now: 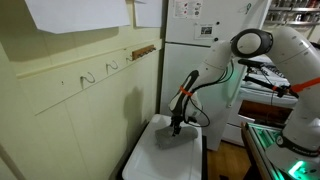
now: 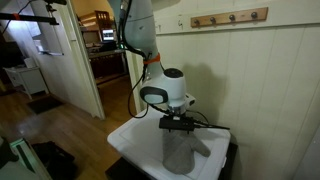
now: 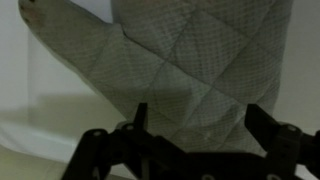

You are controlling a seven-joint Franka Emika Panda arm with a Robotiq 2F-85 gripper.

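A grey quilted mitt (image 2: 183, 155) lies on a white tabletop (image 2: 143, 134); its thumb reaches toward the upper left in the wrist view, where the quilted cloth (image 3: 190, 70) fills much of the picture. Over the mitt, low and close to it, my gripper points down. Its two dark fingers (image 3: 139, 117) stand wide apart, with the mitt's cloth visible below the gap. From these views I cannot tell whether the fingertips touch the cloth.
Behind the table runs a pale panelled wall with a wooden hook rail (image 2: 240, 17). A white fridge (image 1: 190, 75) stands beyond the arm. Bare tabletop shows around the mitt, and wooden floor (image 2: 85, 132) lies beside the table.
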